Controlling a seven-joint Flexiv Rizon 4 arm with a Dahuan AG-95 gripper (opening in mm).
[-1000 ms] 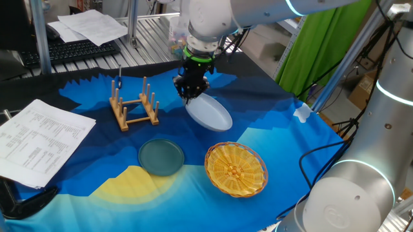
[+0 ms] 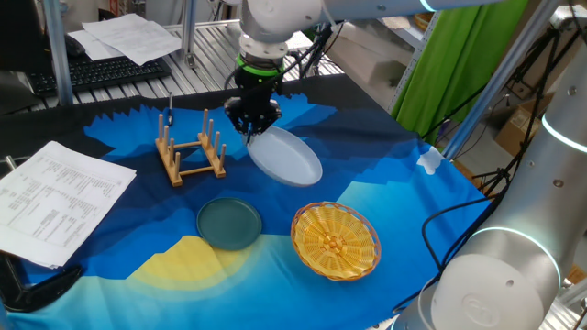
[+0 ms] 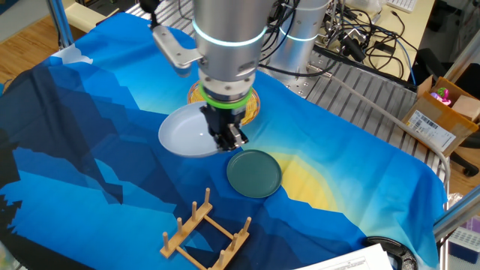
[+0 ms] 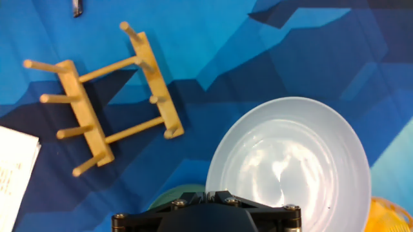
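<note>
A white oval-looking plate (image 2: 285,157) hangs tilted above the cloth, its rim pinched by my gripper (image 2: 249,137). In the wrist view the shut fingertips meet at the left edge of the same plate (image 4: 288,167), whose shiny inside faces the camera. A wooden peg rack (image 2: 190,170) stands on the cloth, left of the plate in exterior view 1; nothing sits between its pegs. The dark green plate (image 2: 229,224) lies flat in front of the rack. To its right rests a round yellow wicker basket (image 2: 336,240), which looks empty.
Printed sheets (image 2: 62,203) lie at the left of the table, with a black object (image 2: 37,291) beside them. A small dark pen-like item (image 4: 77,8) is behind the rack. Open cloth surrounds the rack's far side.
My gripper has moved left in exterior view 1, toward the rack, carrying the white plate along. The rack, green plate and basket have stayed put.
</note>
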